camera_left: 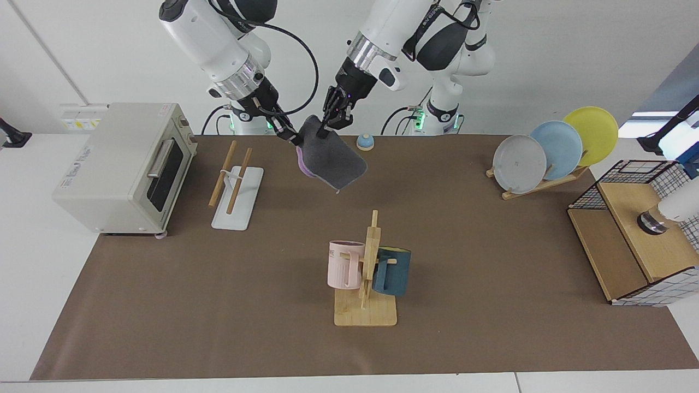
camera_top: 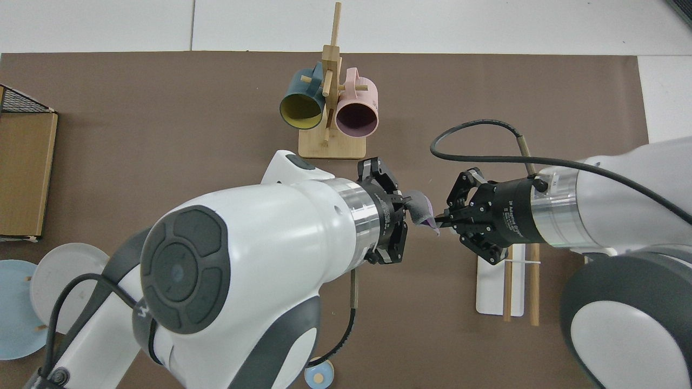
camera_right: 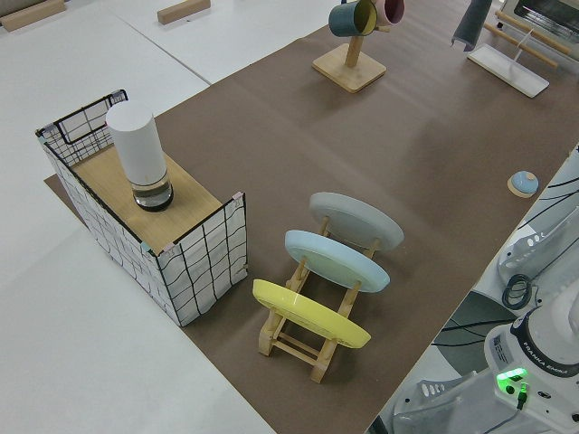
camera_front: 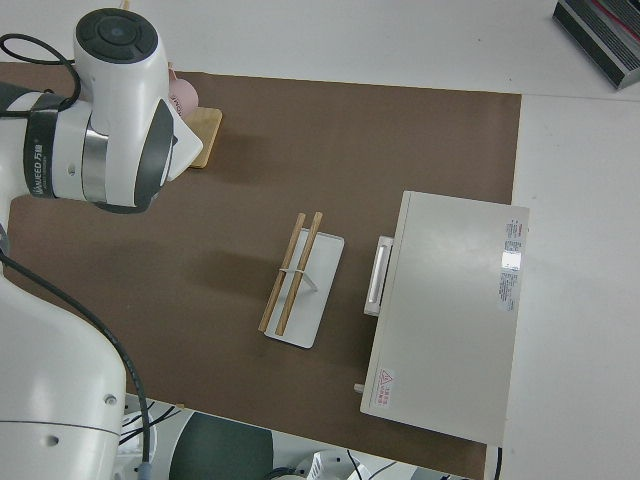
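Note:
A grey cloth with a purple backing (camera_left: 331,159) hangs between both grippers in the left view; in the top view it shows small (camera_top: 418,208) between them. My left gripper (camera_top: 400,201) is at its left end and my right gripper (camera_top: 442,220) at its right end, the tips meeting close over the brown mat. In the left view the cloth hangs down from both grippers' tips. Whether each finger is shut is hidden or too small to tell.
The mug tree with pink mug (camera_top: 357,113) and teal mug (camera_top: 301,107) stands behind. A plate rack (camera_right: 312,316), a wire shelf (camera_right: 199,271), a white oven (camera_left: 118,170) and a white board with wooden rods (camera_left: 229,219) surround open mat.

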